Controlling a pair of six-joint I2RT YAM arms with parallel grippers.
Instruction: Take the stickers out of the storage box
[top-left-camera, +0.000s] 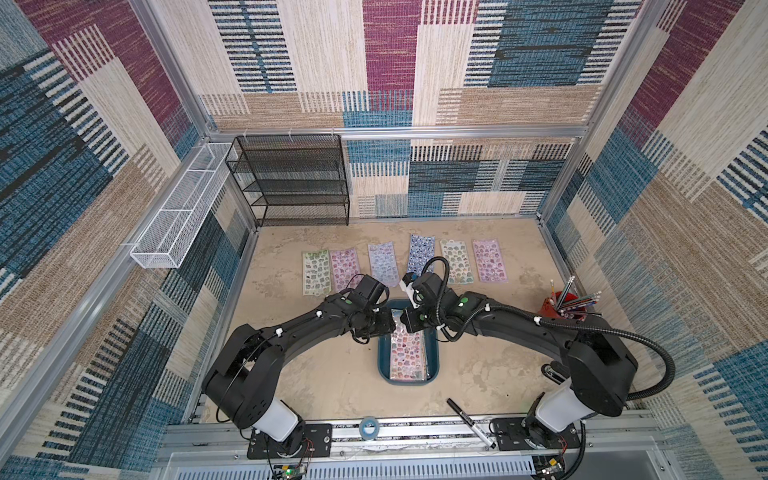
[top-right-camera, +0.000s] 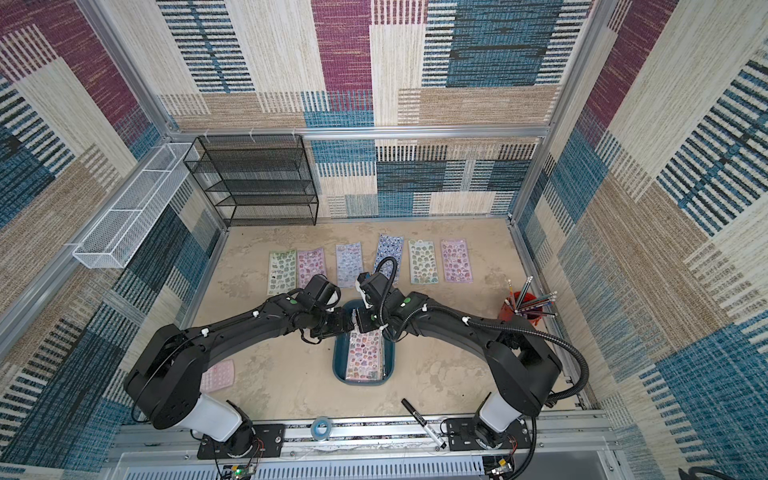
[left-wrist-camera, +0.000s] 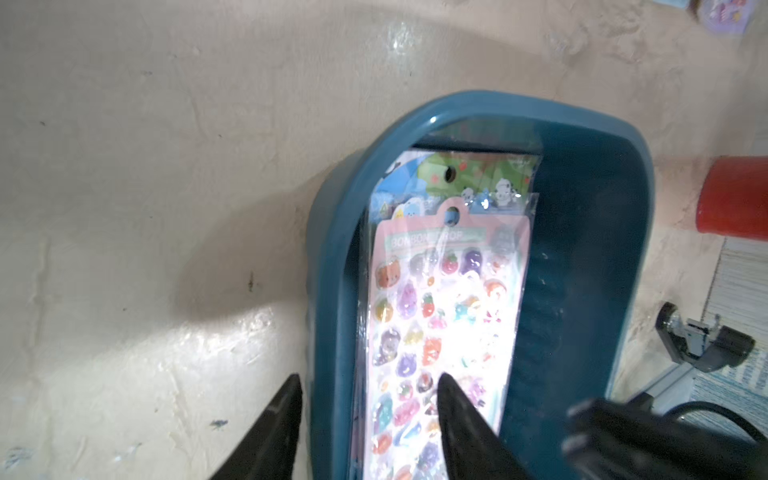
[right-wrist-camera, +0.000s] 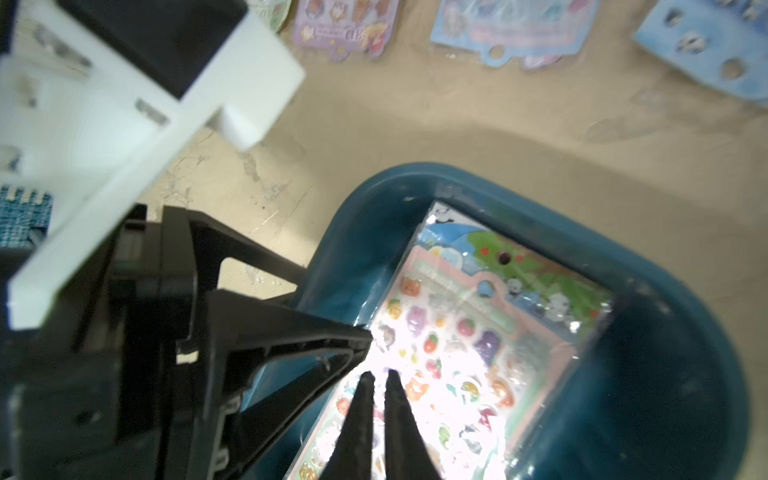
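Observation:
The blue storage box holds stacked sticker sheets, a pink-bordered one on top of a blue-green one. My left gripper is open over the box's left wall and the sheets, as the left wrist view shows. My right gripper is shut over the top sheet in the right wrist view, nothing visible between its fingers. Both wrists sit close together over the box's back part.
Six sticker sheets lie in a row at the back. A red pen cup stands at the right; a marker and tape roll are at the front edge.

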